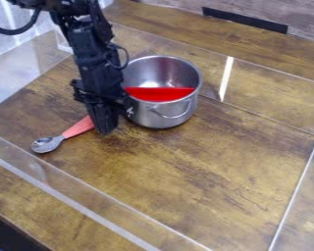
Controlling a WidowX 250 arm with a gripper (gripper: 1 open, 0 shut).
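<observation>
The black arm reaches down from the upper left to my gripper [102, 120], which is low over a spoon [48, 143] with a red handle. Part of that handle disappears behind the gripper. The spoon's metal bowl lies on the wooden table at the left. A steel pot [165, 108] stands just right of the gripper, with a red object [167, 93] inside it. The fingertips are dark and small, and I cannot make out anything between them.
The wooden table [212, 176] is clear to the right and in front of the pot. Pale strips run across the table around the area, and a dark edge is at the top right.
</observation>
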